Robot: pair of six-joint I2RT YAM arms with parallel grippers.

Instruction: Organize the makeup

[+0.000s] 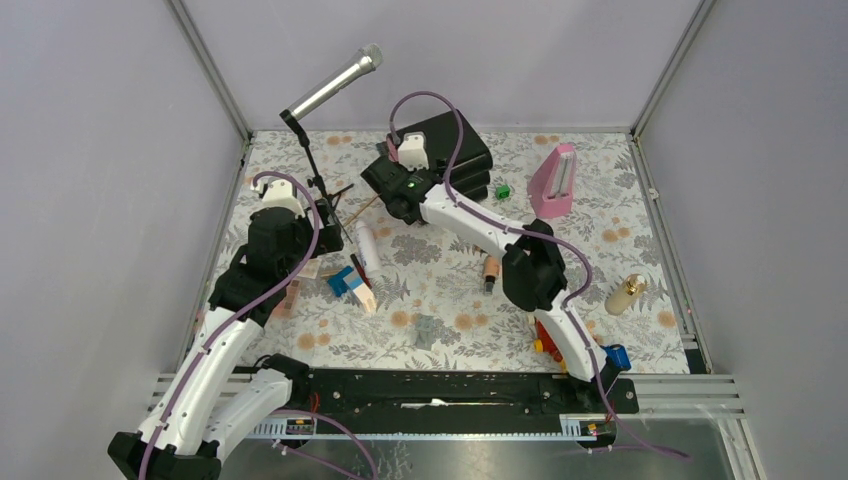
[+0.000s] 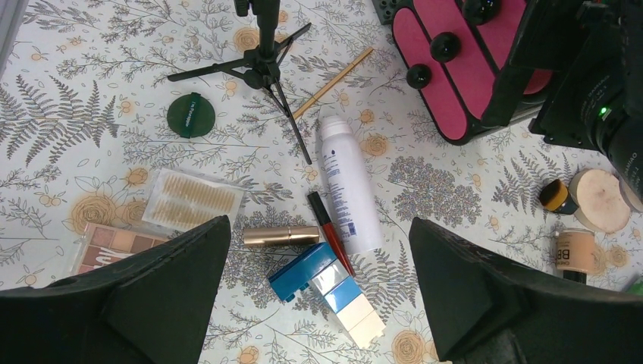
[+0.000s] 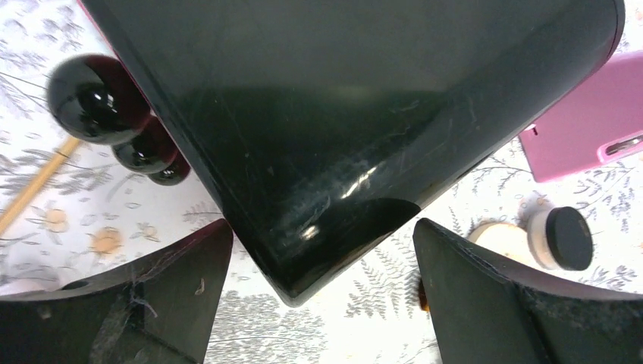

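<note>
A black drawer box (image 1: 440,140) with pink drawer fronts (image 2: 428,80) stands at the back of the table. One of its corners (image 3: 296,265) shows between the fingers of my right gripper, which is open; contact cannot be made out. My left gripper hangs open over the makeup on the left, holding nothing. Below it lie a white spray bottle (image 2: 350,186), a dark red pencil (image 2: 330,233), a gold tube (image 2: 280,236), a blue-and-white row of joined toy blocks, a palette (image 2: 114,246) and a packet of sticks (image 2: 192,200).
A microphone stand (image 1: 315,165) rises at the back left. A pink case (image 1: 553,183) stands back right, with a gold bottle (image 1: 626,294) at the right. A foundation bottle (image 1: 491,272) lies near the right arm. The front middle is mostly clear.
</note>
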